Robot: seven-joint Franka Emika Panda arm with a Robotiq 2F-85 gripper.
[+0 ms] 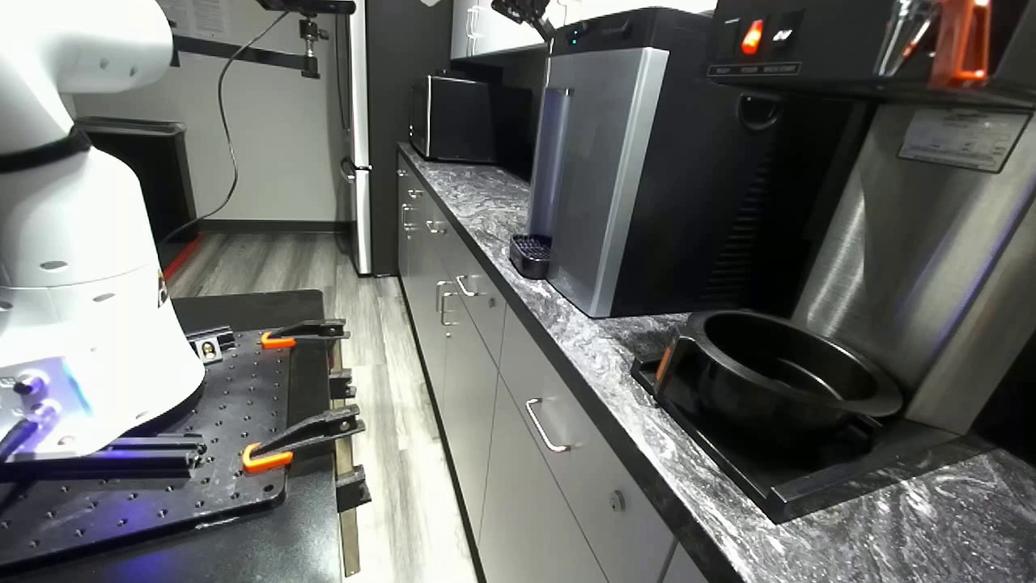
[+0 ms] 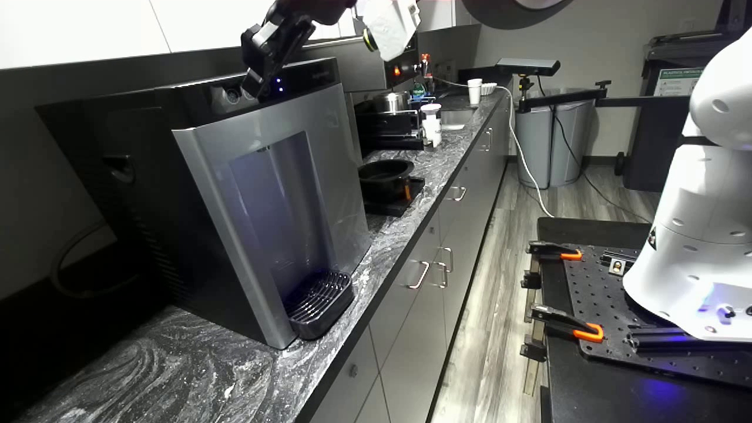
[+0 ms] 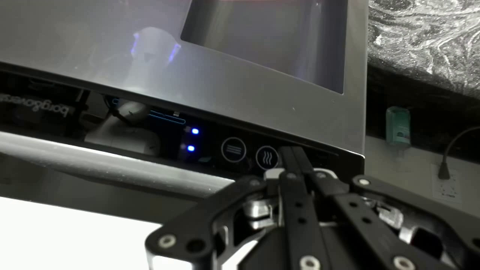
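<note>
A grey and black water dispenser (image 2: 209, 176) stands on the counter. Along its top front runs a glossy black control panel (image 3: 180, 135) with two round icons and two lit blue dots. In the wrist view my gripper is shut, its fingertips together right beside the wavy-line icon (image 3: 267, 157), with nothing showing between them. Left of that icon is one with straight lines (image 3: 233, 149). Whether the fingertips touch the panel I cannot tell. The second exterior view has the gripper (image 2: 255, 88) at the panel's left part; the first shows it only at the top edge.
Below the spout recess a black drip tray (image 2: 321, 304) juts out, empty. A black pot (image 1: 777, 374) sits on the coffee machine's base. White cabinets (image 2: 190, 24) hang above and behind the dispenser. Orange-tipped clamps (image 1: 267, 457) hold the robot's base plate.
</note>
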